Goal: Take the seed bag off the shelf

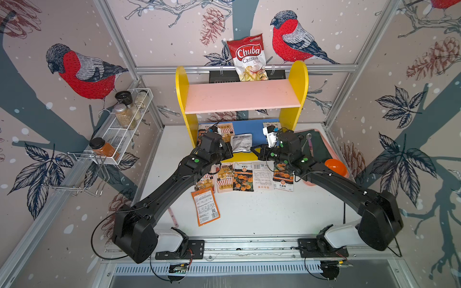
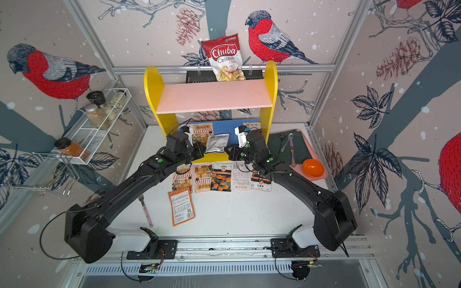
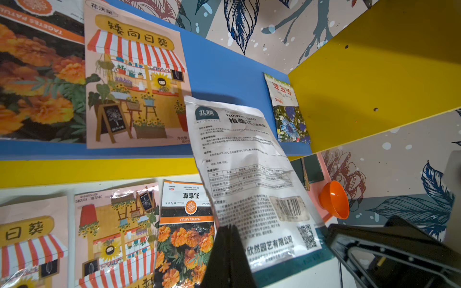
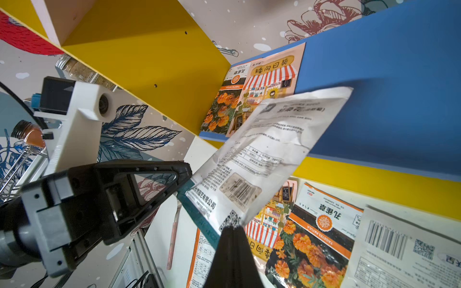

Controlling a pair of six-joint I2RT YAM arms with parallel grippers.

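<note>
A silvery-white seed bag (image 3: 259, 187) with printed text and a teal bottom edge spans the gap between my grippers, tilted, in front of the blue shelf board (image 3: 230, 81). The left gripper (image 1: 230, 153) is shut at one lower corner of the bag; its dark fingers (image 3: 228, 259) overlap that edge. At the opposite lower corner, my right gripper (image 1: 255, 150) is shut too, its fingers (image 4: 234, 259) over the bag's edge. Only a thin edge can lie between each pair of fingers. The bag's upper end rises well above the shelf's yellow front strip (image 4: 393, 184).
Several seed packets (image 1: 243, 177) lie in a row before the shelf, with an orange-edged one (image 1: 206, 207) nearer the front. Other packets (image 3: 136, 76) rest on the blue board. Yellow side panels (image 1: 300, 91) and a pink upper board (image 1: 242, 96) bound the space. The front table is mostly clear.
</note>
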